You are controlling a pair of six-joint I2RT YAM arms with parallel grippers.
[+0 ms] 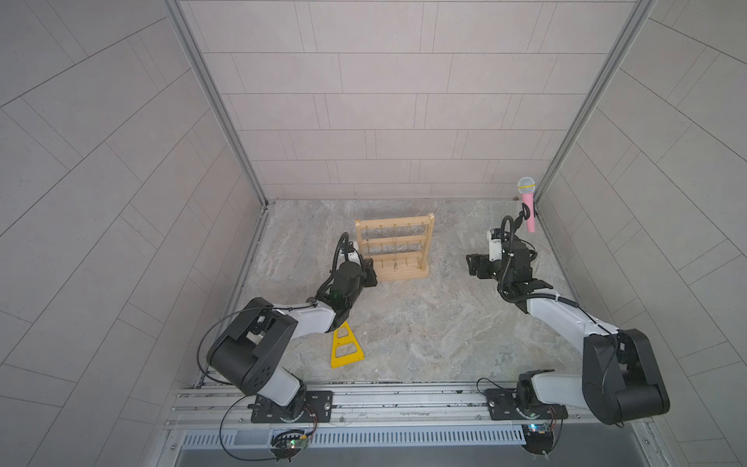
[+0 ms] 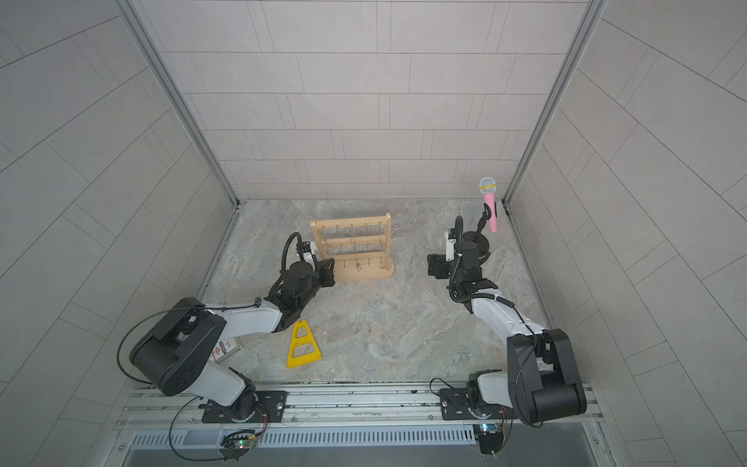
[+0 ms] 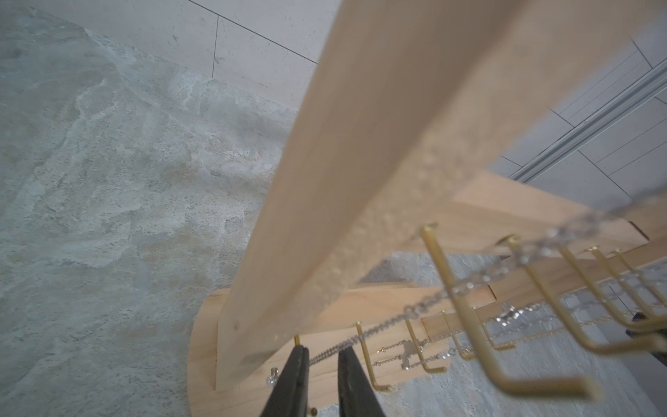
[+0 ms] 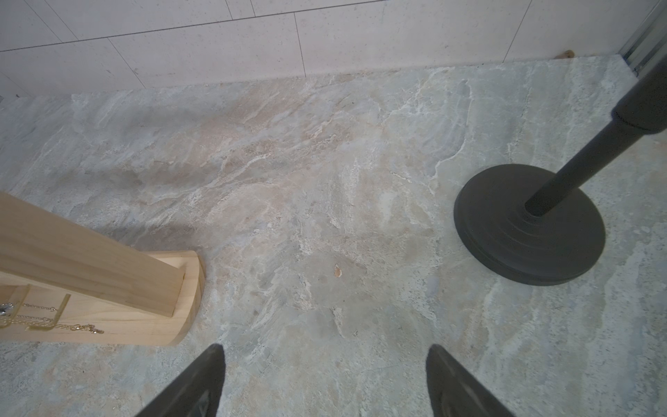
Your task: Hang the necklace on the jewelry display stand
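Observation:
The wooden display stand [image 1: 394,242] has brass hooks [image 3: 479,333] along its bars. My left gripper is shut, its fingers close together, near the stand's left post. In the left wrist view, a thin silver chain [image 3: 430,300] runs down past the hooks and across the narrow gap between the fingertips, ending in a small clasp [image 3: 273,377] beside the left finger. I cannot tell whether the fingers pinch it. More chain [image 3: 410,359] lies among the lower hooks. My right gripper stands open and empty, right of the stand.
A black round-based stand [image 4: 531,222] rises behind the right arm, near a pink microphone [image 1: 529,206]. A yellow triangular frame [image 1: 345,347] lies by the left forearm. Clear stone tabletop [image 1: 435,327] spreads in front of the wooden stand.

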